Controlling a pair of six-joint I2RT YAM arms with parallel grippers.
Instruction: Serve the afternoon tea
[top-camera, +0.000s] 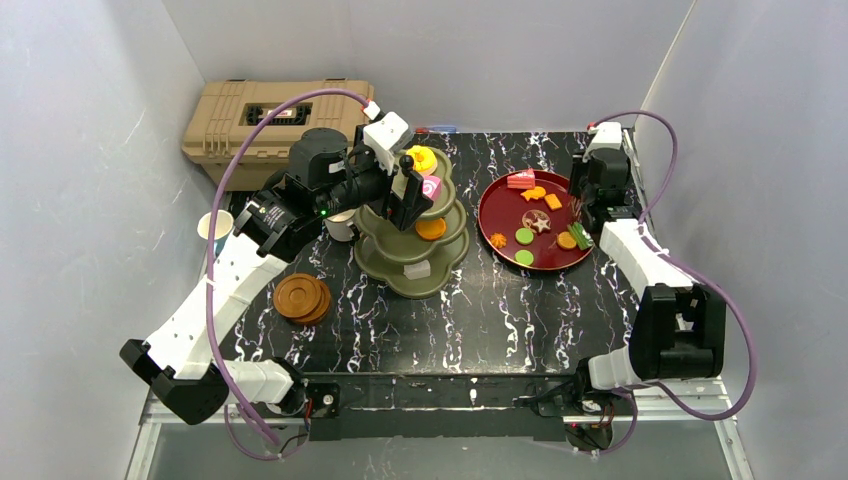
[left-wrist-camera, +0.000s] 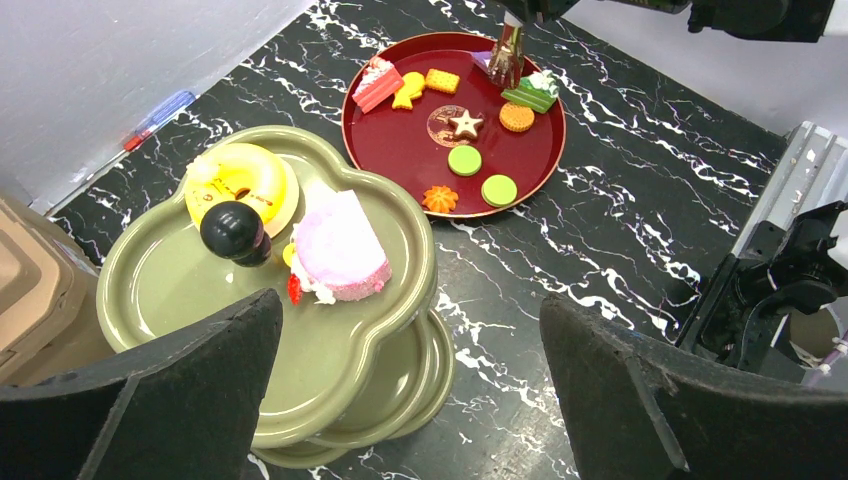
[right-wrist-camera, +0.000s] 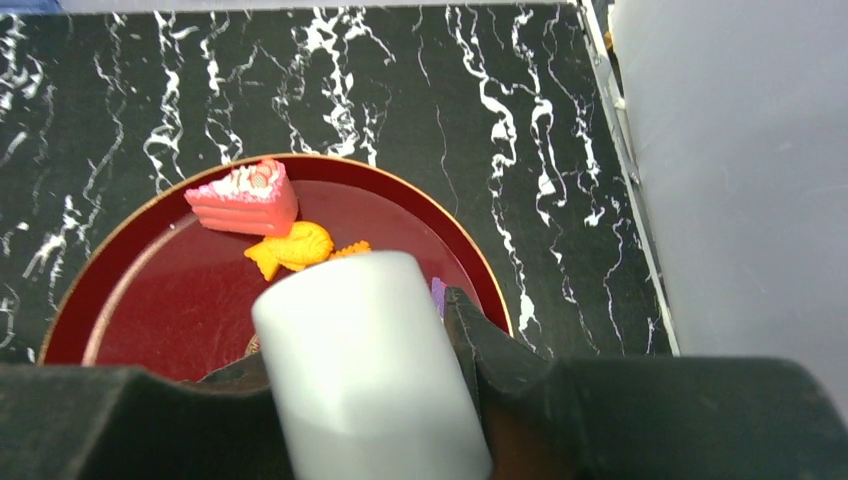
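Observation:
My right gripper is closed round a white handle (right-wrist-camera: 350, 310). In the left wrist view, clear brownish prongs (left-wrist-camera: 506, 65) hang under that gripper at the red plate's right side, beside a purple piece (left-wrist-camera: 481, 60). Whether the prongs grip that piece I cannot tell. On the red plate (top-camera: 500, 250) lie a pink cake slice (top-camera: 521, 179), a green cake slice (top-camera: 580, 236) and several biscuits. Open and empty, my left gripper hovers over the green tiered stand (left-wrist-camera: 330, 370). Its top tier bears a yellow doughnut (left-wrist-camera: 238, 178) and a pink-white cake slice (left-wrist-camera: 342, 248).
A tan case (top-camera: 225, 115) stands at the back left. White cups, one of them (top-camera: 340, 227) near the stand, and brown coasters (top-camera: 302, 298) lie left of it. Between stand and plate the marble table (top-camera: 495, 310) is bare, as is its front.

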